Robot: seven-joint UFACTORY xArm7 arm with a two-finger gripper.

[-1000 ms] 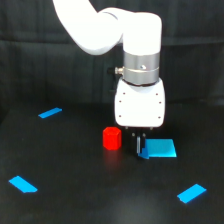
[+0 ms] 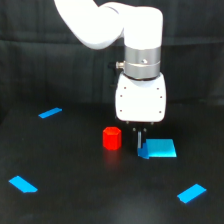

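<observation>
A red block [image 2: 112, 138] stands on the dark table, a little left of my gripper [image 2: 141, 146]. The gripper points straight down from the white arm, its thin dark fingertips reaching the near side of a small darker blue piece [image 2: 144, 153]. That piece lies at the left edge of a flat light blue patch [image 2: 162, 148]. The fingers are too small and dark to show whether they stand apart or hold the blue piece. Nothing hides the red block's right side from view, and it is clear of the fingers.
Flat blue marks lie on the table at the back left [image 2: 50, 113], front left [image 2: 22, 184] and front right [image 2: 191, 193]. The table's front middle is bare. A dark curtain hangs behind.
My gripper's white body sits slightly higher than before. The red block and the blue marks show no clear movement.
</observation>
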